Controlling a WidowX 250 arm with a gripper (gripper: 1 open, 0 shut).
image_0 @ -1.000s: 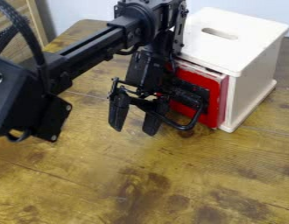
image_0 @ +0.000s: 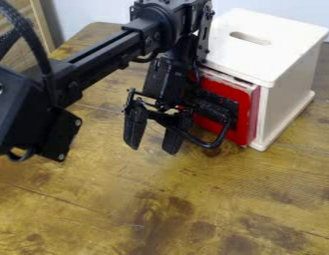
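Note:
A white box [image_0: 282, 55] with a slot in its top stands at the upper right, a red door panel [image_0: 236, 110] on its front face, framed in white. My black gripper [image_0: 154, 131] hangs just in front and left of that panel, its two dark fingers pointing down and apart, with nothing seen between them. The arm and wrist hide much of the red panel, and whether they touch it I cannot tell.
The wooden table [image_0: 154, 209] is clear across the front and lower right. A light wooden object [image_0: 2, 75] sits at the upper left edge, partly behind the arm.

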